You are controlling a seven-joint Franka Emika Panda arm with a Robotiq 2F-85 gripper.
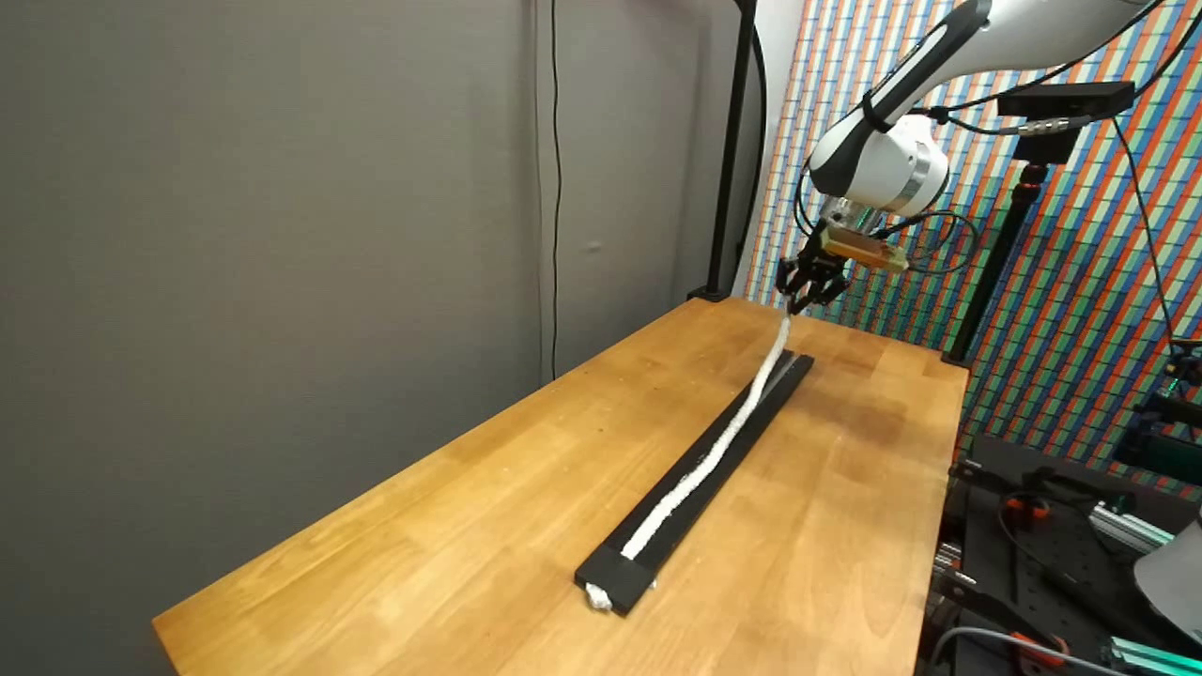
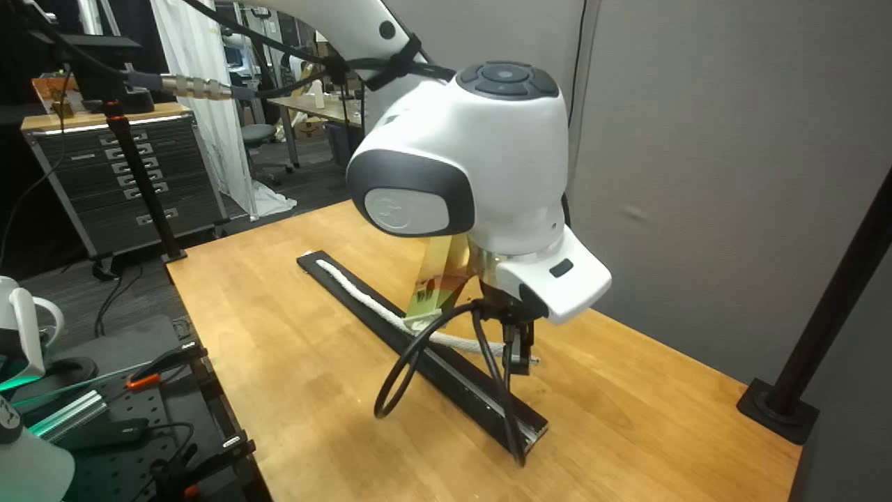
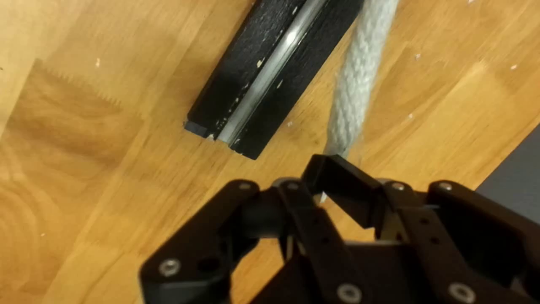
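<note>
A white braided rope (image 1: 706, 462) runs along a black grooved bar (image 1: 617, 571), its near end passing through the bar's closed end. Toward the far end the rope rises off the bar to my gripper (image 1: 797, 298), which is shut on it close to its tip. From the wrist, the rope (image 3: 357, 83) stands to the right of the bar (image 3: 222, 109), whose metal-lined groove is empty at this end. My gripper's fingers (image 3: 344, 185) cover the pinched part. In the second exterior view a short rope tip shows past the gripper (image 2: 520, 355).
The wooden table (image 1: 451, 541) is otherwise clear on both sides of the bar. A grey wall (image 1: 338, 282) borders one long side. Black posts (image 1: 992, 265) stand at the table's far corners, and a looped cable (image 2: 399, 393) hangs from the arm.
</note>
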